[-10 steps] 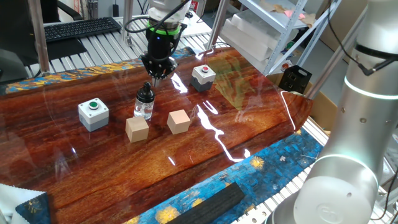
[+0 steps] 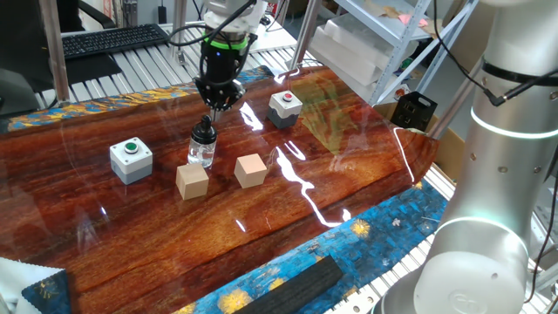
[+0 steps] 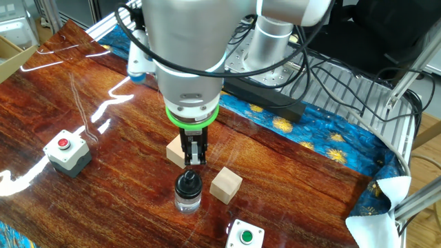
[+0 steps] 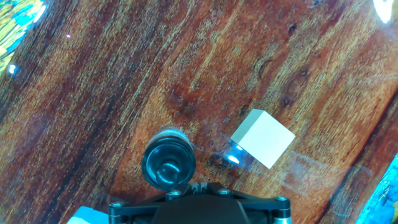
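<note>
A clear bottle with a black dropper-like cap [image 2: 203, 133] stands upright on the glossy wooden table. My gripper [image 2: 214, 115] hangs pointing down close to the cap, its fingers drawn together to a narrow tip with nothing seen between them. From the other side, the gripper [image 3: 195, 162] appears just above and beyond the bottle [image 3: 188, 195]; whether it touches the cap cannot be told. In the wrist view the bottle's cap [image 4: 168, 163] lies left of the fingertips. Two plain wooden cubes sit near it, one cube [image 2: 192, 181] in front and another cube [image 2: 251, 171] to the right.
A box with a green button [image 2: 132, 161] stands left of the bottle, and one with a red button [image 2: 284, 109] stands to the right. A dark bar [image 2: 292, 288] lies along the blue patterned edge [image 2: 366, 247]. The table's front middle is clear.
Since a second ago my arm has shifted slightly left in exterior view 1, bringing the gripper above the bottle's cap. Over the last second it has shifted slightly. The bottle, cubes and boxes have not moved.
</note>
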